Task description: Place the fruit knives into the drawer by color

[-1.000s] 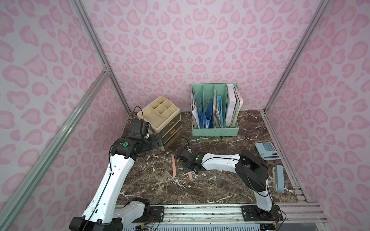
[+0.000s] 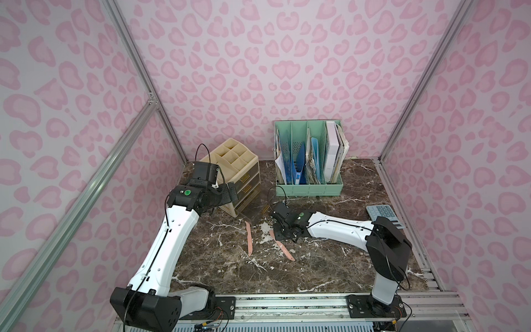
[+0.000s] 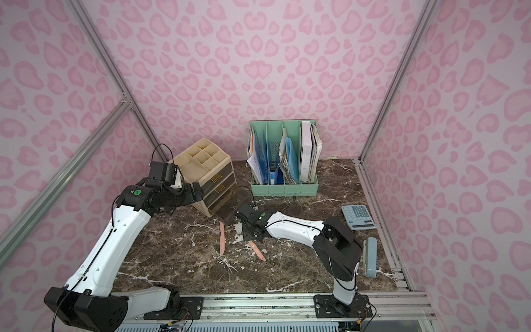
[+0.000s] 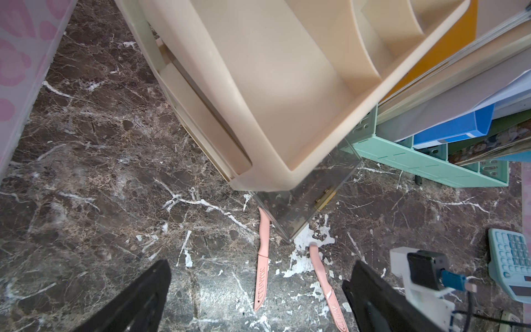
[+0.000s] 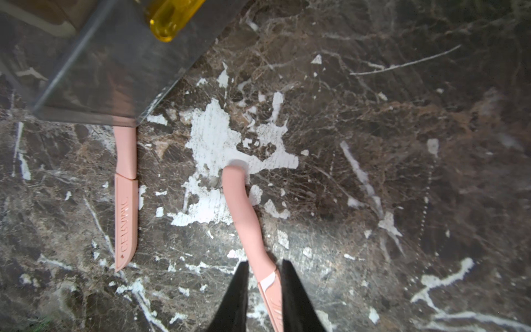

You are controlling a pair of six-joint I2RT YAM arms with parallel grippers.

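Two pink fruit knives lie on the marble table: one upright in line [image 5: 126,221], partly under the clear drawer front [image 5: 88,83], the other slanted [image 5: 249,232]. In the right wrist view, my right gripper is part open over the slanted knife, a fingertip either side of it; whether it touches cannot be told. My left gripper hangs open above the front of the beige organizer [image 2: 237,166], nothing between its fingers. The organizer has yellow-handled drawers; a clear low drawer stands out.
A mint file holder [image 2: 308,189] with folders stands at the back. A calculator [image 3: 358,217] and a pale blue stapler-like object [image 3: 370,257] lie at the right edge. The front of the table is mostly clear.
My right arm has moved rightward, uncovering more of the slanted knife. My left gripper has moved slightly toward the back and to the right.
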